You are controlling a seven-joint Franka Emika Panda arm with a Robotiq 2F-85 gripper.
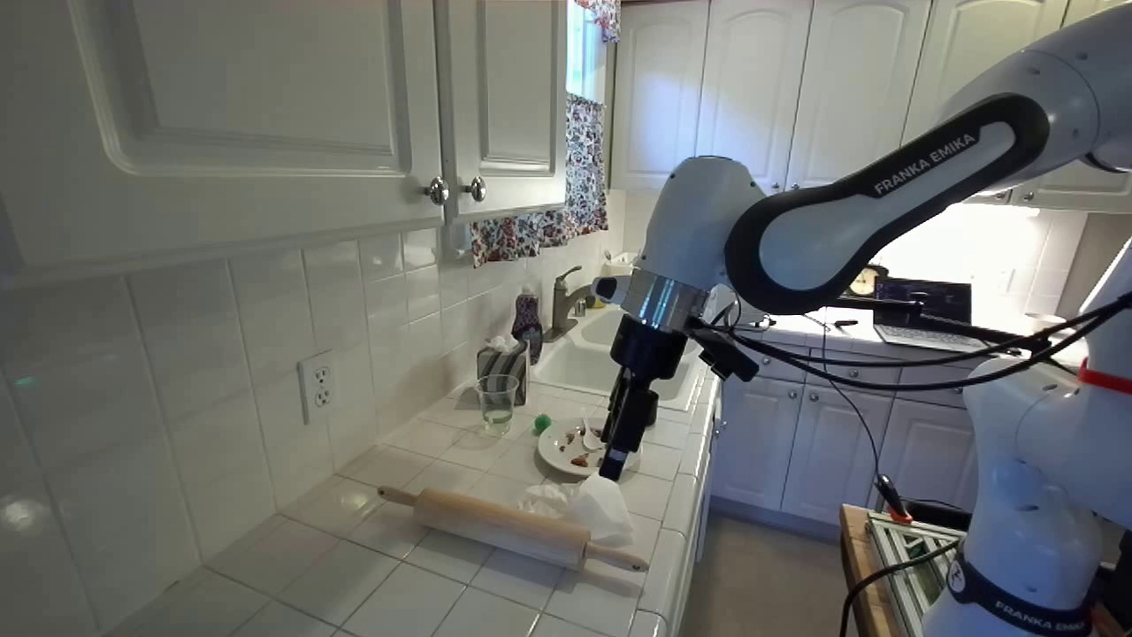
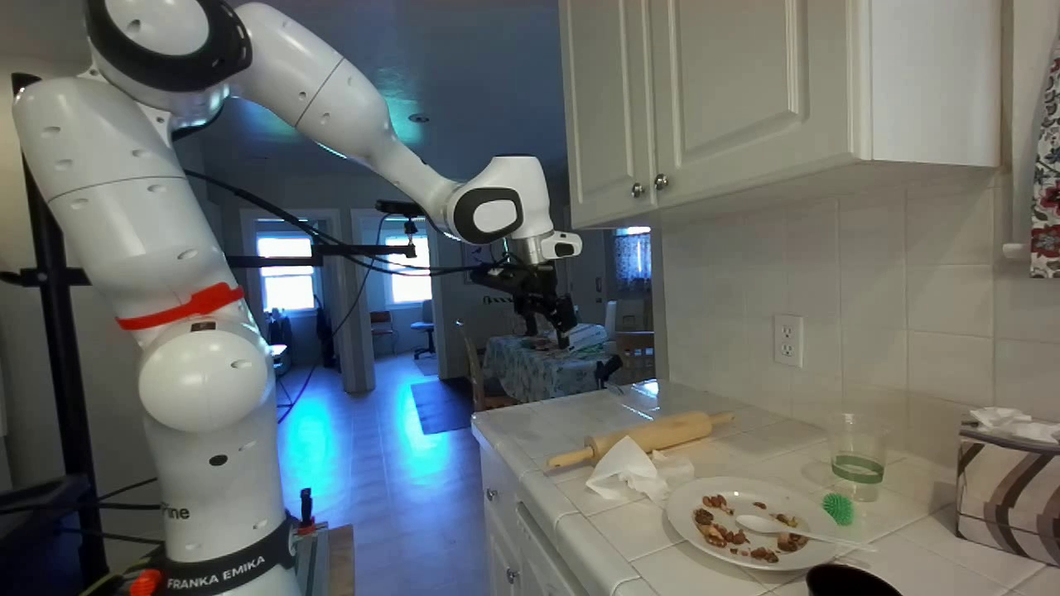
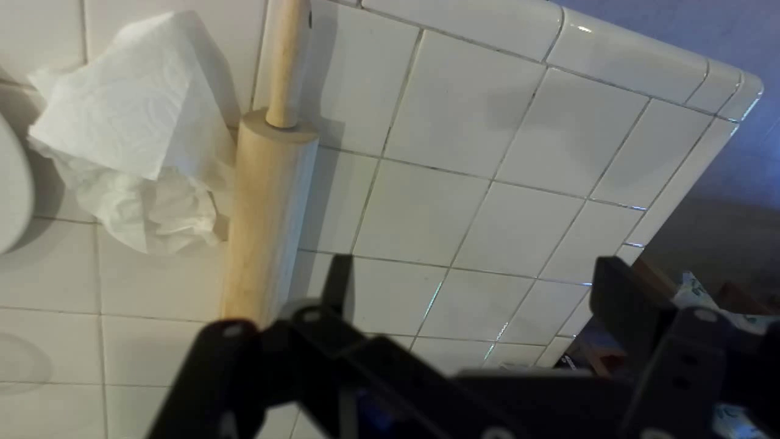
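Above the tiled counter my gripper is open, its two dark fingers wide apart with only tiles visible between them. Left of the gap in the wrist view lies a wooden rolling pin (image 3: 269, 212), flat on the counter. A crumpled white paper towel (image 3: 135, 124) rests beside the pin. The white plate (image 2: 686, 516) holds brown food scraps and a white spoon (image 2: 785, 526). Close to the plate's edge are a spiky green ball (image 2: 837, 508) and a clear plastic cup (image 2: 856, 462) with a green band.
A striped tissue box (image 1: 503, 372) stands by the wall, near the sink (image 1: 578, 361). A black cup (image 2: 850, 581) is partly cut off at the frame's bottom. Cabinets (image 1: 276, 117) overhang the counter. Bare tiles extend beyond the rolling pin to the counter's edge.
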